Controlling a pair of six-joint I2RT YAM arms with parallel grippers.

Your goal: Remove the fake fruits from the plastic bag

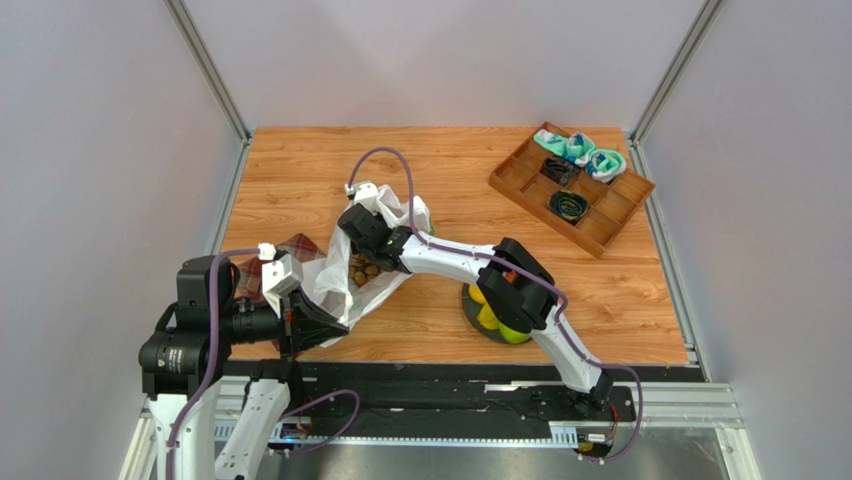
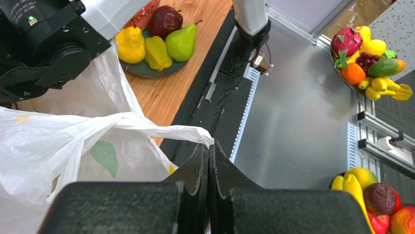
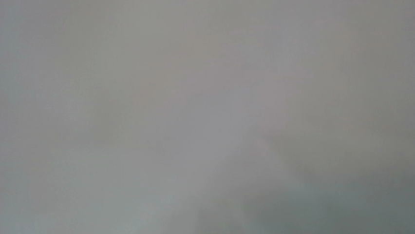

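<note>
The white plastic bag [image 1: 382, 290] lies mid-table, with brown round items [image 1: 362, 268] inside. My left gripper is shut on a twisted edge of the bag [image 2: 146, 124] at the front left. My right gripper, its wrist housing [image 1: 365, 230] over the bag, reaches into it; its fingertips are hidden, and the right wrist view shows only blurred pale surface. A dark plate [image 1: 470, 315] of pears and other fruit [image 2: 180, 44] sits right of the bag, partly under the right arm.
A wooden compartment tray [image 1: 600, 225] with cloths and coiled cables lies at the back right. A plaid cloth [image 1: 300, 245] lies at the left beside the bag. The back left of the table is clear.
</note>
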